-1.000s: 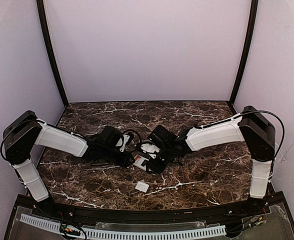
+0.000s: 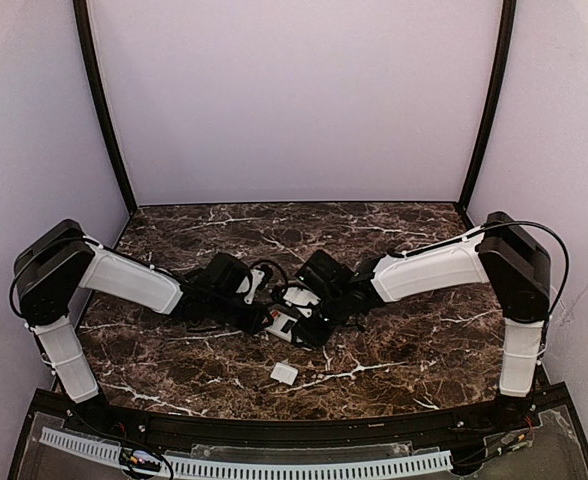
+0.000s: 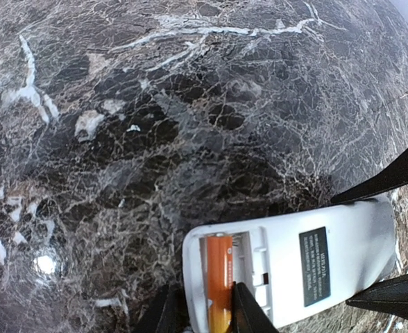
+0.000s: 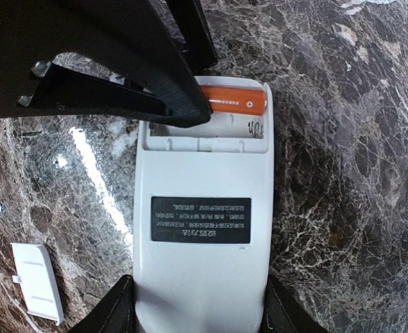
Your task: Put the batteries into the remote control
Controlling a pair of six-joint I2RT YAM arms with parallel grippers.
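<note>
The white remote [image 4: 202,270] lies back up, its battery compartment uncovered, with my right gripper shut on its body. An orange battery [image 4: 239,100] lies along one side of the compartment; beside it is an empty space with springs. My left gripper is at the compartment end of the remote, fingertips at the battery. In the left wrist view its fingers are close around the battery's lower part, but whether they grip it is unclear. In the top view both grippers meet over the remote in the middle of the table.
The white battery cover [image 2: 284,373] lies apart on the marble table, in front of the remote. The table's back [image 2: 294,225] and its near left and right areas are clear. Walls stand at the back and sides.
The left arm has shifted very slightly to the right, toward the remote. The right arm and the cover look unmoved.
</note>
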